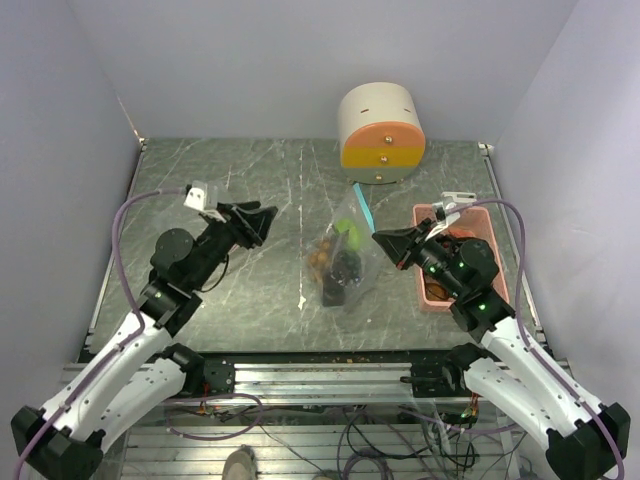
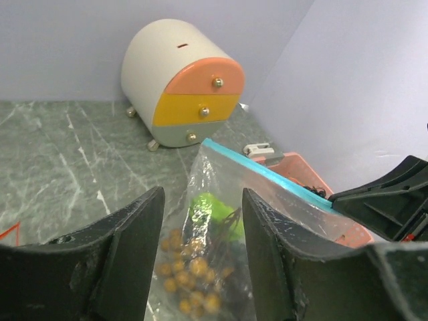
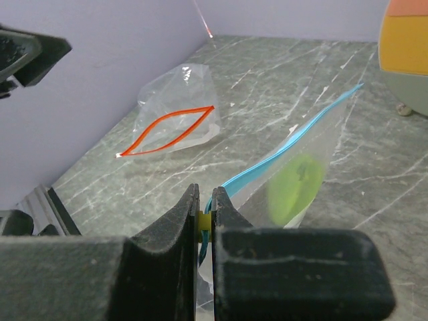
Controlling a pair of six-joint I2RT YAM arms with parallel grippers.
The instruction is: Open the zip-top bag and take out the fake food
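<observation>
A clear bag with a blue zip strip [image 2: 267, 172] hangs from my right gripper [image 1: 392, 262], which is shut on one end of that strip. Through the plastic of the zip top bag [image 1: 365, 272] show a green piece of food [image 3: 294, 189], several small brown round pieces [image 2: 194, 271] and some dark ones [image 1: 342, 276]. The strip's other end is free and points toward the back. Left of the bag and apart from it is my left gripper [image 1: 262, 222], its fingers parted with nothing between them.
A second clear bag with an orange zip [image 3: 174, 127] lies on the table at the left. A pink bin [image 1: 427, 297] with items inside stands below the right arm. At the back is a white rounded box with coloured drawers [image 1: 384, 132].
</observation>
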